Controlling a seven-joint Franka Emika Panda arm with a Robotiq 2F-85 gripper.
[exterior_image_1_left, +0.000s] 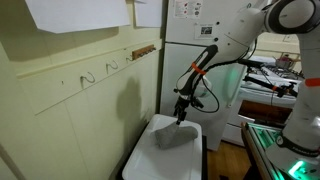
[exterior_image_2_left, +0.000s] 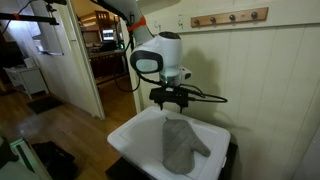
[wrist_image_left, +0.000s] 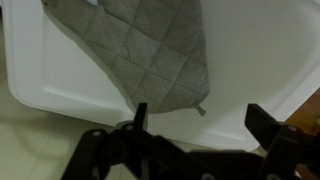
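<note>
A grey quilted cloth item, shaped like an oven mitt with a small loop at one corner, lies on a white tray-like surface. In exterior view 1 the cloth is at the far part of the white surface. My gripper is open, its dark fingers set wide apart, with nothing held between them. The looped corner of the cloth shows just ahead of the gap between the fingers in the wrist view. From exterior view 2, the gripper hangs over the far edge of the surface, above the cloth.
A wooden rail with hooks runs along the wall behind the white surface. A white fridge and a stove counter stand beyond the arm. The near part of the white surface is bare.
</note>
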